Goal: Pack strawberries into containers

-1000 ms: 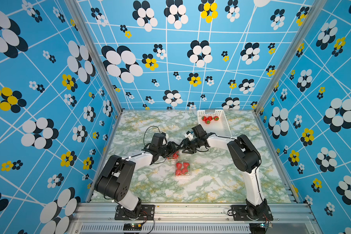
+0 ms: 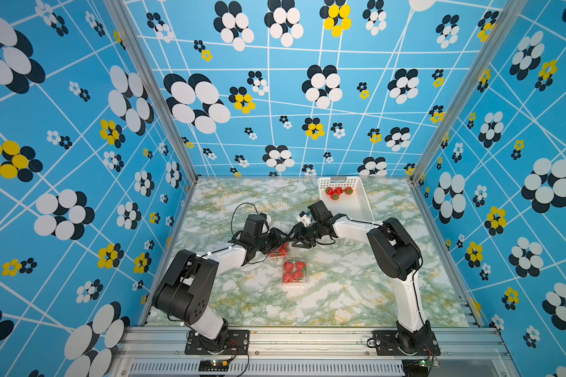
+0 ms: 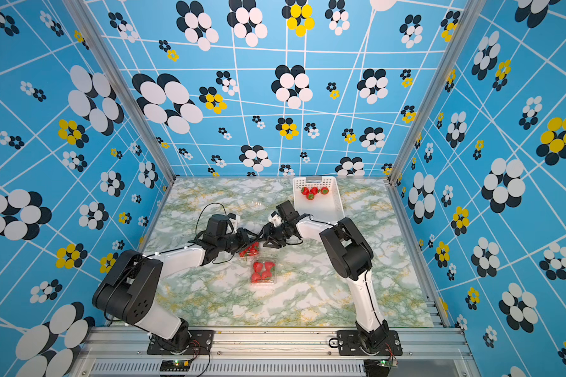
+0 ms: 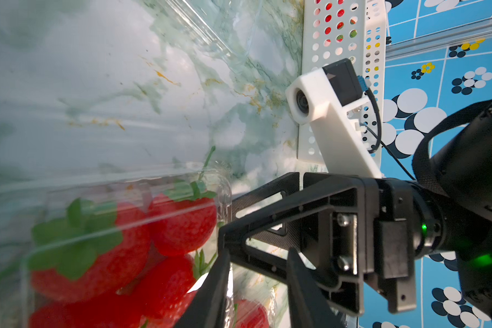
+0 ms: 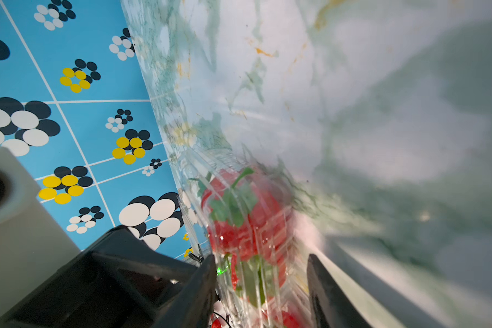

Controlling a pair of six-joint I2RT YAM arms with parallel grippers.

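A clear container of strawberries (image 4: 183, 224) sits beneath both grippers, partly hidden by them in the top views. My left gripper and my right gripper meet over it from either side, their fingertips at the container's plastic edge. Both look part open; whether either grips the plastic is unclear. A second clear container (image 2: 294, 271), filled with strawberries, stands nearer the front on the marble table.
At the back right a white basket (image 2: 358, 201) holds several loose strawberries (image 2: 338, 191). Faint clear plastic (image 2: 283, 203) lies behind the grippers. The front corners of the table (image 2: 434, 295) are clear.
Both arms have shifted only very slightly around the rear container; the basket and the front container are unchanged.
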